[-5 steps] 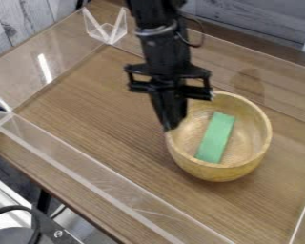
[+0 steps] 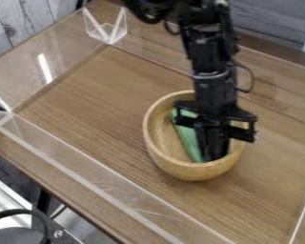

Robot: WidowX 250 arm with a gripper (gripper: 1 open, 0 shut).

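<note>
The black robot arm comes down from the top of the view to my gripper (image 2: 212,143), which is low inside a round wooden bowl (image 2: 163,145) right of centre. A green object (image 2: 190,135) lies in the bowl, partly hidden behind the gripper. The fingertips are dark and blurred, and whether anything is between them is hard to make out.
The wooden table (image 2: 79,110) is mostly clear on the left and at the front right. A clear plastic object (image 2: 106,28) stands at the back left. Black hardware sits at the bottom-left corner, off the tabletop.
The gripper has moved down and right into the bowl, and the bowl has shifted left. The arm now hides part of the green object.
</note>
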